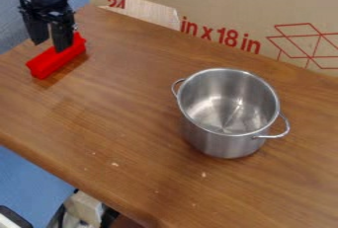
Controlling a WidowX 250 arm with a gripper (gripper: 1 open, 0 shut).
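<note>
My black gripper (47, 37) is at the top left, fingers pointing down over a red elongated block (54, 60) that lies on the wooden table near its left edge. The fingertips are at or just above the block's upper part; whether they are open or touch it is unclear. A steel pot (227, 112) with two handles stands on the right of the table, empty inside.
The middle and front of the wooden table (132, 153) are clear. A cardboard panel (251, 10) with red print stands along the back. Beyond the table's left edge is a blue surface (27, 163).
</note>
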